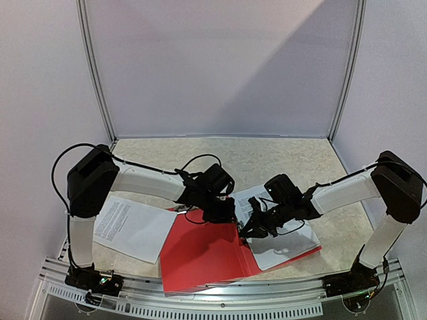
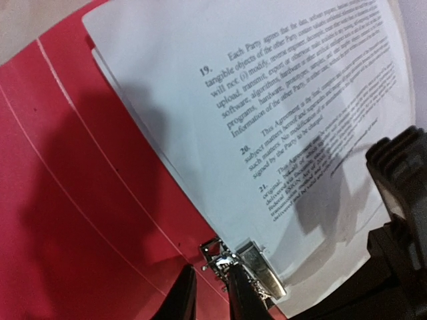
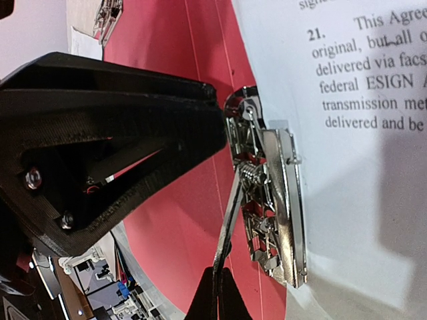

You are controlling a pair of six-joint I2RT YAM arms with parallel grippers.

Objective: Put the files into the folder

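Observation:
The red folder (image 1: 200, 257) lies spread out, with printed sheets (image 2: 233, 80) on its right half beside the spine. A metal clip (image 3: 257, 193) on the spine borders the sheets' left edge. From it, a thin metal lever (image 3: 230, 220) reaches the fingertips of my right gripper; these are shut, but whether they pinch the lever is unclear. My left gripper is shut just above the spine near the clip, nothing held showing in its narrow gap. Left of the folder, another stack of paper (image 1: 133, 229) rests on the table, partly over the folder's side.
Behind the arms the table (image 1: 267, 157) is bare up to the back wall. A metal rail (image 1: 220, 303) runs along the front, close to the folder's lower edge. Another metal clip (image 3: 107, 17) shows at the folder's far edge.

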